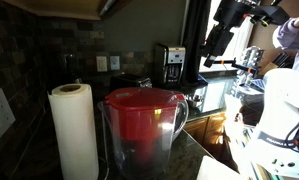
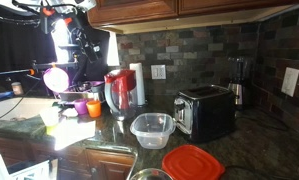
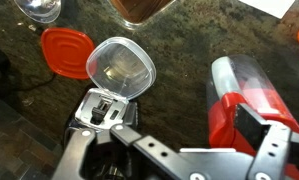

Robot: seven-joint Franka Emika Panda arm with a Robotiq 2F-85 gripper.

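Observation:
My gripper (image 1: 217,50) hangs high at the right in the first exterior view, over the counter's far side. In the wrist view the gripper spans the lower edge with its fingers (image 3: 74,155) spread wide, and nothing shows held between them. A red-lidded pitcher (image 1: 141,125) stands upright in front, beside a paper towel roll (image 1: 75,130). On the counter lie a clear plastic container (image 2: 152,128) and a flat red lid (image 2: 193,162), apart from each other.
A black-and-silver toaster (image 2: 206,112) stands behind the container, with a blender (image 2: 241,80) in the corner. Orange and purple cups (image 2: 87,107) cluster left of the pitcher. A coffee maker (image 1: 174,62) stands farther back. Upper cabinets (image 2: 139,12) overhang the counter.

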